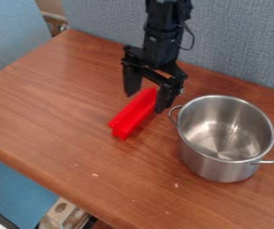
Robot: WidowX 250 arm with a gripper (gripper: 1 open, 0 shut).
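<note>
A long red bar [132,116] lies diagonally on the wooden table [55,98], left of a large steel pot [223,143] with side handles. Above the bar's upper end is my black gripper [149,88], its two fingers held wide apart, open, with the bar running beneath and between them. Whether either finger touches the bar I cannot tell.
The pot takes up the right side of the table, close beside the bar. The left and front of the table are clear. A grey textured wall stands behind, and a blue surface shows beyond the table's lower left edge.
</note>
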